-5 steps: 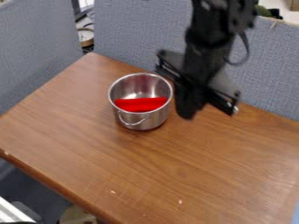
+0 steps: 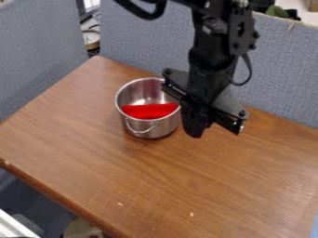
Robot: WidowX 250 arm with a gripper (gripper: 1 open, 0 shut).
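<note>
A silver metal pot with a thin wire handle sits on the wooden table, holding a red object. My black gripper hangs just right of the pot, angled downward. I cannot tell from this view whether its fingers are open or shut.
The wooden table is clear in front and to the right. Grey padded panels border it at the left and back. A few items show beyond the panels at the top edges.
The gripper has shifted slightly to the left and looks sharper now. The pot and red object have not visibly moved.
</note>
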